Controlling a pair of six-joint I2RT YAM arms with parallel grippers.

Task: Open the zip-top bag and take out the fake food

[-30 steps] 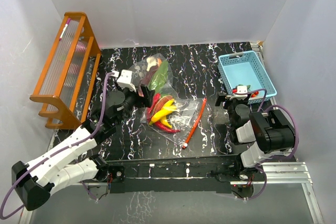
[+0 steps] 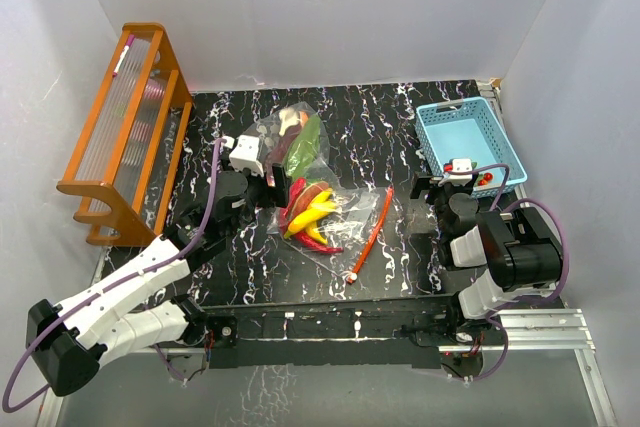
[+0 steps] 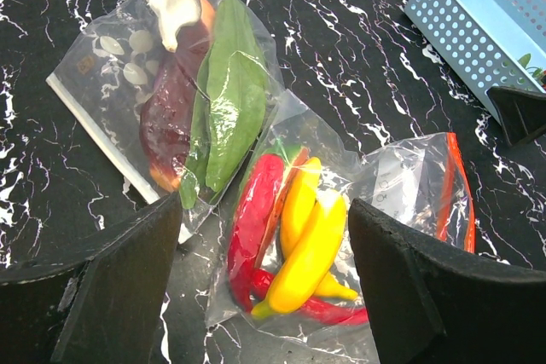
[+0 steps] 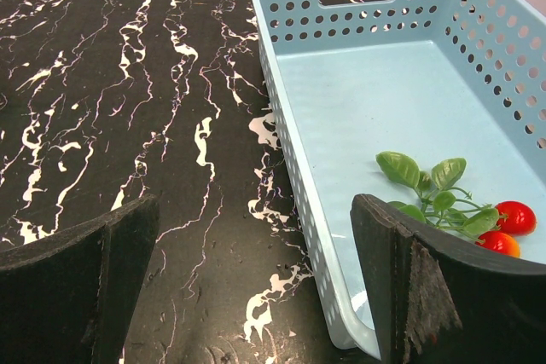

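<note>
Two zip bags lie on the black marbled table. One (image 3: 111, 83) holds green leafy pieces, a dark red item and a white item; the other (image 3: 405, 185) holds yellow and red peppers and has an orange zip edge. My left gripper hangs open over the bags, nothing between its fingers. My right gripper stands open at the left side of the blue basket (image 4: 392, 100), which holds two tomatoes (image 4: 514, 217) and green leaves (image 4: 444, 198).
A wooden rack (image 2: 125, 132) stands at the left. A red strip (image 2: 370, 237) runs along the pepper bag's right edge. Bare table lies between the bags and the basket, and walls enclose the back and sides.
My left gripper has shifted slightly to the right. The bags, the basket and my right gripper look the same.
</note>
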